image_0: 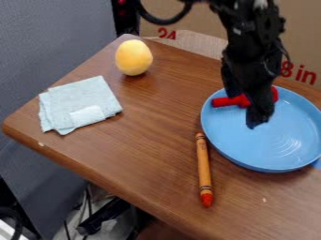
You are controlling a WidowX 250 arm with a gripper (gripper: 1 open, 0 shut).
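My black gripper is low over the blue plate on the right, at a red cylinder lying on that plate. Its fingers overlap the cylinder's middle; whether they are shut on it I cannot tell. An orange crayon with a red tip lies on the wooden table left of the plate.
A yellow egg-shaped object sits at the back left of the table. A folded pale cloth lies near the left edge. The middle of the table is clear. Cardboard stands behind.
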